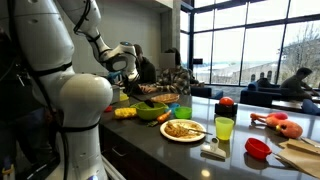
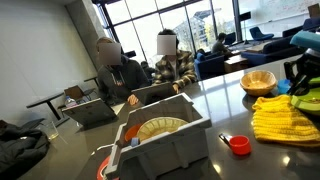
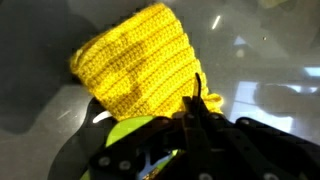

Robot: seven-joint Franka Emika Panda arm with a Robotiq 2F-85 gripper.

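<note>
My gripper (image 1: 127,82) is over the far left of the counter, near the green bowl (image 1: 151,112). It is shut on a thin black utensil (image 1: 148,102), which slants down to the bowl's rim. In the wrist view, the fingers close on a narrow dark piece (image 3: 198,86), above a yellow knitted cloth (image 3: 140,62); part of the green bowl (image 3: 122,130) shows below. The far end of the utensil is hard to make out. From the other side, the yellow cloth (image 2: 282,122) lies flat beside the green bowl (image 2: 308,103).
A plate of food (image 1: 183,131), a yellow-green cup (image 1: 224,128), a red bowl (image 1: 257,149) and orange-red items (image 1: 285,125) occupy the near counter. A grey bin (image 2: 170,145), a red cup (image 2: 239,145) and a wooden bowl (image 2: 258,82) stand near the cloth. People sit behind.
</note>
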